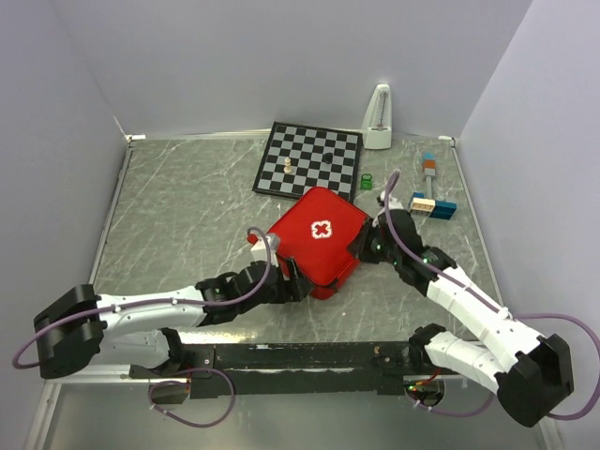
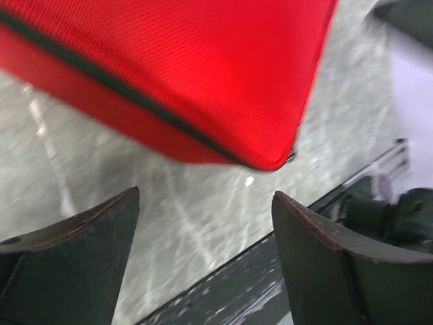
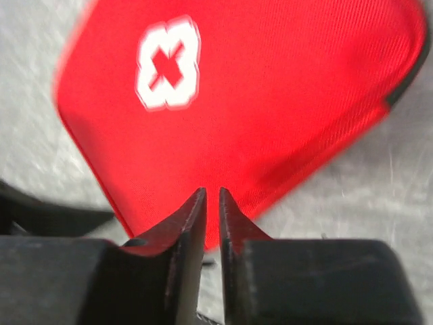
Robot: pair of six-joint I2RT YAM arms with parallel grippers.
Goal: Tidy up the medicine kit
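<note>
The closed red medicine kit (image 1: 347,211), marked with a white cross emblem (image 3: 143,74), sits angled mid-table. My left gripper (image 1: 302,283) is at its front left side. In the left wrist view that gripper stands wide open, bare table between its fingers, just short of a kit corner (image 2: 264,145). A dark zipper line (image 2: 122,88) runs along the kit's side. My right gripper (image 1: 358,246) is at the kit's right edge; in the right wrist view a narrow gap parts its fingertips (image 3: 200,203), with nothing seen held. Whether they touch the kit, I cannot tell.
Behind the kit lies a chessboard (image 1: 330,141) with a pale piece (image 1: 288,166) on it. A white metronome (image 1: 378,117) stands at the back, a small green item (image 1: 367,181) in front of it, and blue blocks (image 1: 443,210) to the right. Open table spreads at left.
</note>
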